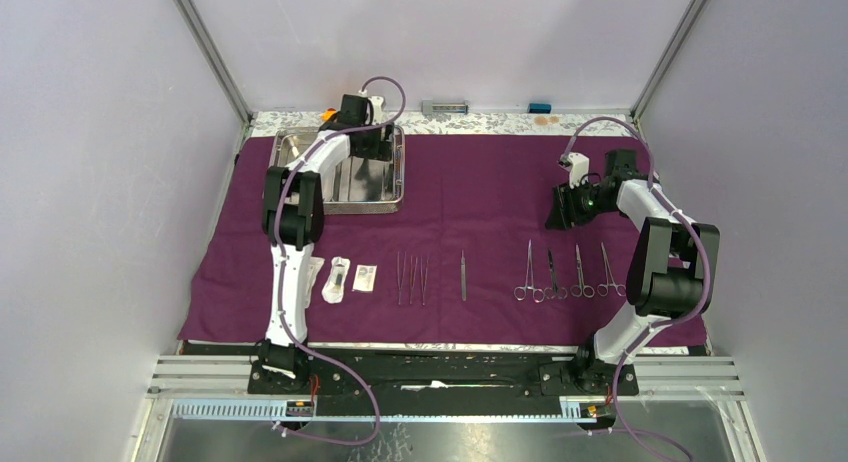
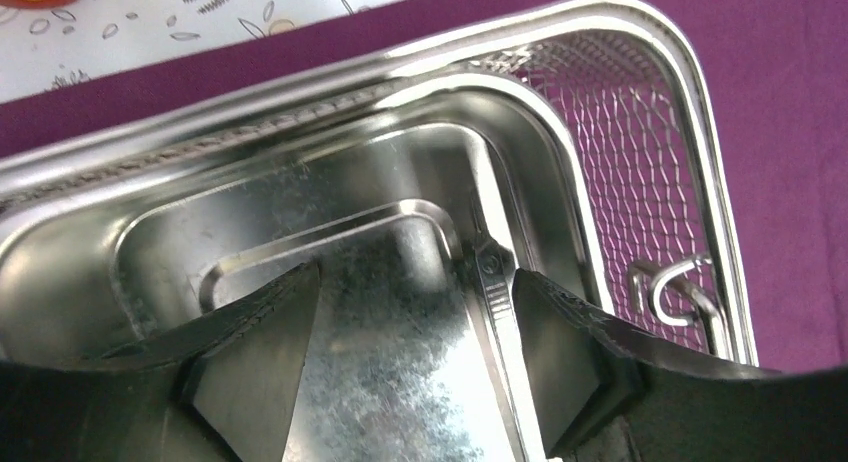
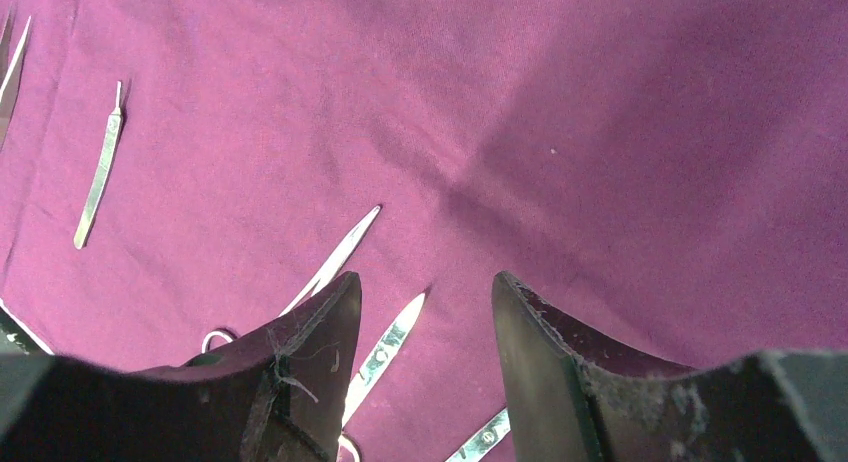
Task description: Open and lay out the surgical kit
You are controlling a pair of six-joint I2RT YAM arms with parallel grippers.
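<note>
Over the back right part of the metal tray (image 1: pixel 358 210), my left gripper stands open with nothing between its fingers. A slim metal instrument (image 2: pixel 491 269) lies along the tray's right inner side, partly hidden by the right finger (image 2: pixel 565 352). My right gripper is open and empty above the cloth, behind the row of ring-handled instruments (image 1: pixel 530 272). Left of that row lie a single slim handle (image 1: pixel 463 277), several tweezers (image 1: pixel 412 280) and, beside them, a small packet (image 1: pixel 365 278) and a wrapped pack (image 1: pixel 336 280).
The tray's mesh side (image 2: pixel 630 152) carries a bent metal catch (image 2: pixel 680 292). Purple cloth (image 1: pixel 480 182) is clear between the grippers, behind the instruments. At the back edge stand a grey box (image 1: pixel 444 108) and a blue item (image 1: pixel 540 108).
</note>
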